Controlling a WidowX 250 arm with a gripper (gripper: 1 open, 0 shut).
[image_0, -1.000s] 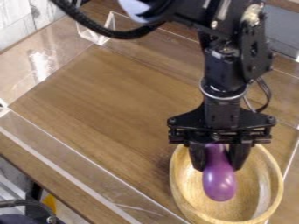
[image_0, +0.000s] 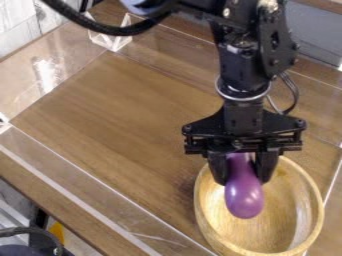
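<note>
My black gripper (image_0: 243, 158) is shut on a purple eggplant (image_0: 243, 192), which hangs from its fingers over a tan wooden bowl (image_0: 287, 230) at the lower right. The eggplant's lower end is within the bowl's outline; whether it touches the bottom is unclear.
The wooden table (image_0: 114, 120) is bare to the left and middle. A clear plastic barrier edge runs along the left, with a clear bracket (image_0: 110, 38) at the back. Dark cables arch over the top left.
The gripper and eggplant have risen slightly and shifted a little left. The bowl has stayed in place.
</note>
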